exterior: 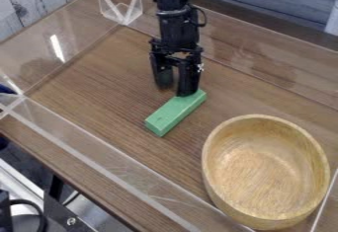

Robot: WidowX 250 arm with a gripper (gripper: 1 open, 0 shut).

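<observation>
The black arm hangs from the top centre of the camera view, with its gripper (176, 78) low over the wooden table, just beyond the far end of a green rectangular block (176, 112). The dark shape at the gripper's left side is one of its fingers. The fingers are dark and fairly large, with a gap between them, and stand out clearly from the brown table around them.
A large round tan bowl (264, 171) takes up the lower right. Black cables lie at the lower left. Bare table (79, 88) is clear to the left and at the right rear.
</observation>
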